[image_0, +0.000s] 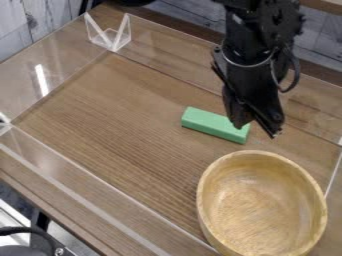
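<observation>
My gripper (249, 114) hangs over the wooden surface at the right, shut, with nothing visible between its fingers. Just below and left of it lies a green block (210, 124), its right end near the fingertips; whether they touch it I cannot tell. A large round tan bowl (214, 205) sits at the lower right, in front of the block and the gripper.
A clear plastic rack (110, 30) stands at the back left. The left and middle of the wooden surface (107, 140) are clear. A black cable (27, 238) shows at the lower left corner, beside the surface's edge.
</observation>
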